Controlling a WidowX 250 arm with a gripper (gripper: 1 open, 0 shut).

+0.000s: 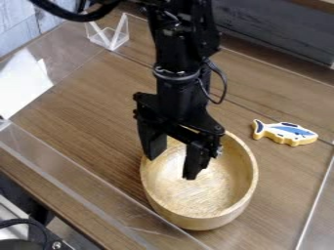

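My black gripper (173, 152) hangs from the top of the camera view, open, its two fingers over the inside of a light wooden bowl (202, 207). Nothing shows between the fingers. The bowl stands near the front of the wooden table. A small fish-shaped piece (286, 132), yellow-edged with blue and white, lies to the right, behind the bowl.
A clear plastic object (108, 31) stands at the back left. A white sheet (20, 81) is at the left edge. Clear strips run along the table's front and right. The table (81, 115) is bare left of the bowl.
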